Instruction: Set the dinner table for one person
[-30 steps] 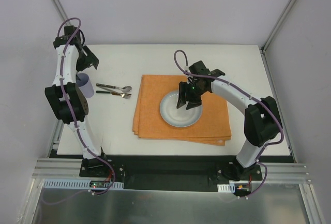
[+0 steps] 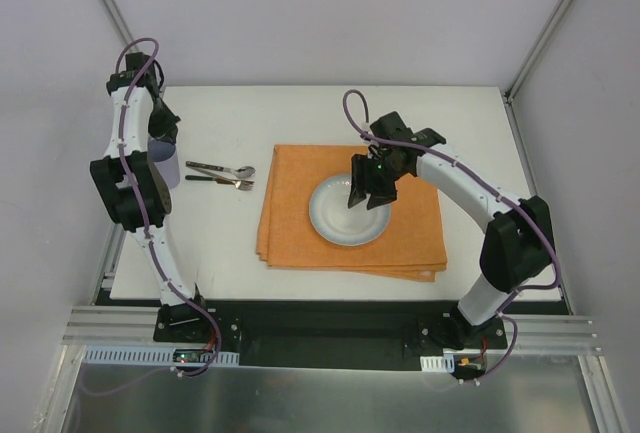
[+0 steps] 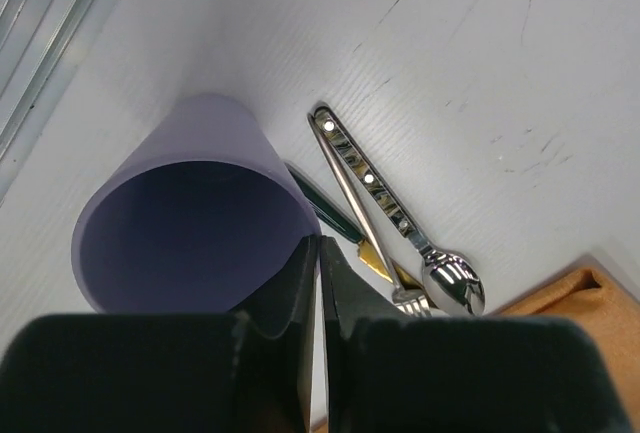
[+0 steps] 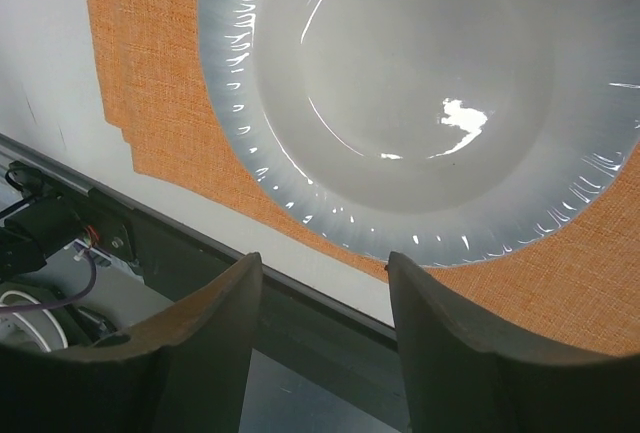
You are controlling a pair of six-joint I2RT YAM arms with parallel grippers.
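Note:
At the table's left side stands a purple cup [image 2: 166, 165], its open mouth facing the camera in the left wrist view. My left gripper is shut at its right rim, one finger inside and the other outside, with the thin wall between them. A white plate [image 2: 340, 225] lies on orange cloth placemats [image 2: 289, 223]. Over the plate is my right gripper, its fingers apart and empty near the plate's edge in the right wrist view. A spoon [image 3: 450, 281], a fork [image 3: 350, 188] and a dark-handled knife [image 3: 325, 203] lie close together beside the cup.
White table [image 2: 220, 253] is bare in front of the cutlery and along the back. A metal rail [image 3: 45, 53] runs past the cup's left side. The placemats are stacked slightly askew.
My left gripper has gone from open to shut at the cup's rim. The right arm has shifted slightly to the right over the plate, and its fingers have drawn a little closer together.

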